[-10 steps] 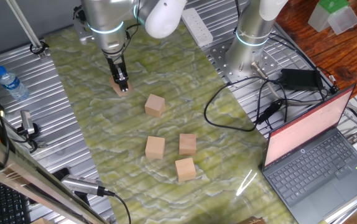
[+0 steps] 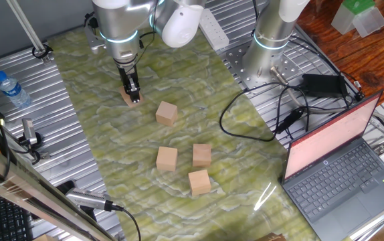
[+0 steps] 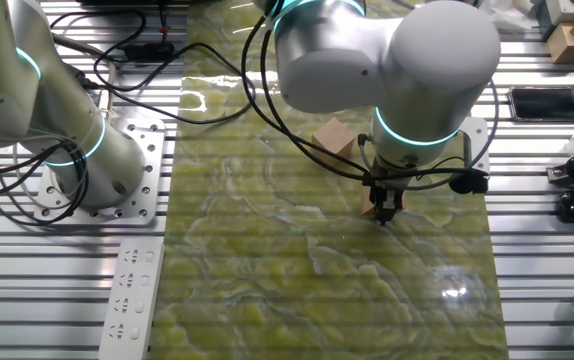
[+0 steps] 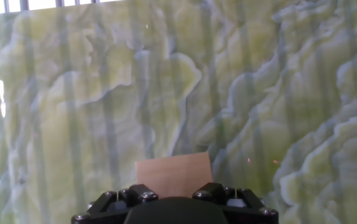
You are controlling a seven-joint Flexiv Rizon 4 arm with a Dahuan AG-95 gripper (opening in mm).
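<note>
Near the far left of the green marbled mat, a wooden block (image 2: 124,94) sits partly hidden by my gripper (image 2: 134,98), which points down over it. In the wrist view the block (image 4: 173,172) shows beyond the gripper, whose fingers (image 4: 209,191) stand apart and overlap its near corners. Whether they press on its sides does not show. Exterior view 2 has the block (image 3: 368,201) mostly behind the dark gripper (image 3: 385,208). A second wooden block (image 2: 166,114) lies a short way right of the gripper.
Three more blocks, one left (image 2: 166,158), one right (image 2: 202,154) and one nearer (image 2: 199,182), stand grouped mid-mat. A black cable (image 2: 227,114) loops over the mat's right edge near a laptop (image 2: 342,171). Bare mat (image 3: 267,290) fills much of exterior view 2.
My gripper has shifted slightly toward the right and lower in exterior view 1, staying over the same block. The arm above it moved a little right too. The other blocks have not moved.
</note>
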